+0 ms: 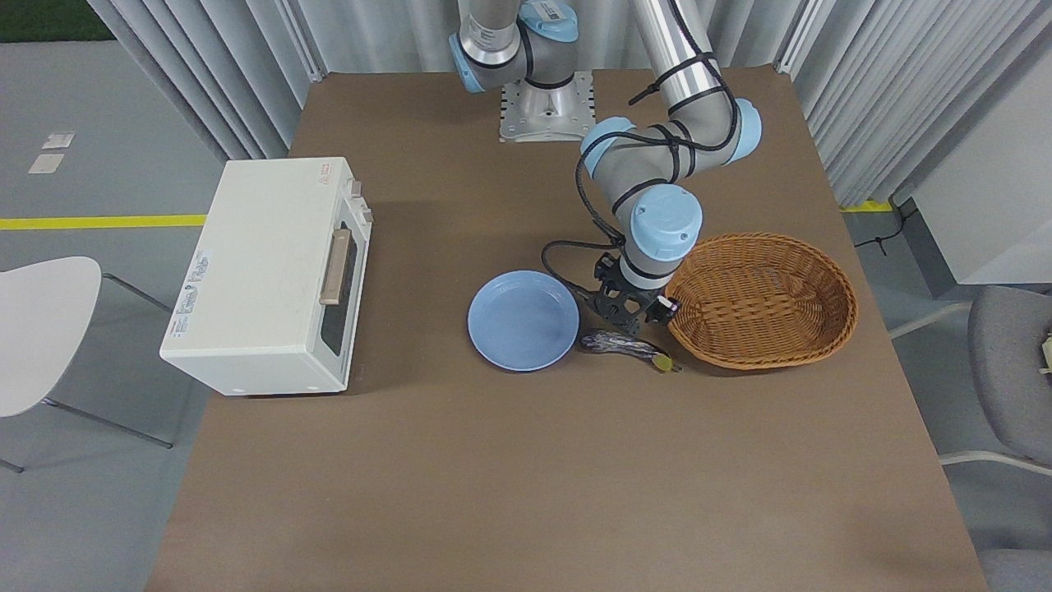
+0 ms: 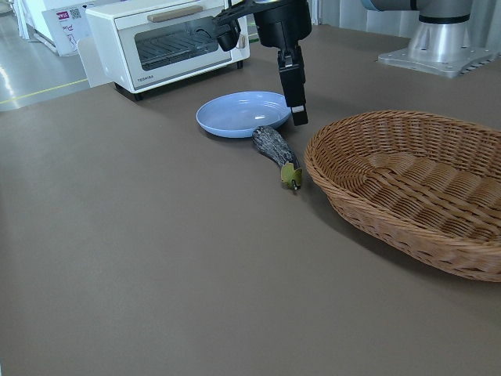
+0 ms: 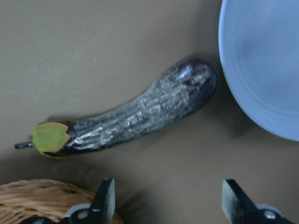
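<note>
An eggplant (image 1: 623, 345) (image 2: 274, 149) (image 3: 135, 116) with a green calyx lies on the table between a blue plate (image 1: 523, 321) (image 2: 241, 113) (image 3: 266, 60) and a brown wicker basket (image 1: 764, 301) (image 2: 407, 196) (image 3: 42, 196). My gripper hangs just above it, open, with nothing between its fingers; in the front view it is partly hidden under the arm, in the left view it is near the plate's back right.
A white toaster oven (image 1: 256, 266) (image 2: 168, 43) stands on the left of the table. My arm's base stands at the back. The front of the table (image 1: 562, 493) is clear.
</note>
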